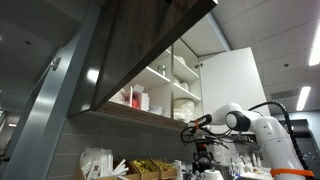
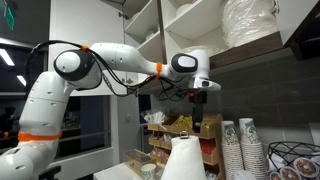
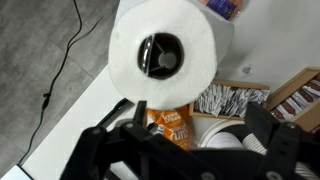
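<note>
A white paper towel roll [image 3: 200, 35] stands upright, seen from above in the wrist view, with a metal rod in its core. Both dark fingers of my gripper are spread wide, and no object is gripped between them. In exterior view 2 my gripper [image 2: 198, 130] points down directly over or beside the top of the roll [image 2: 185, 160]. Whether it touches the roll cannot be told. From exterior view 1, my gripper [image 1: 203, 160] is small and dark at the lower right.
An orange packet [image 3: 172, 128] and a wooden tray [image 3: 262, 88] of white sachets lie below. Stacked cups [image 2: 250, 145] stand right of the roll. Tiered snack bins [image 2: 208, 150] are behind, and an open cabinet [image 1: 160, 85] hangs above the counter.
</note>
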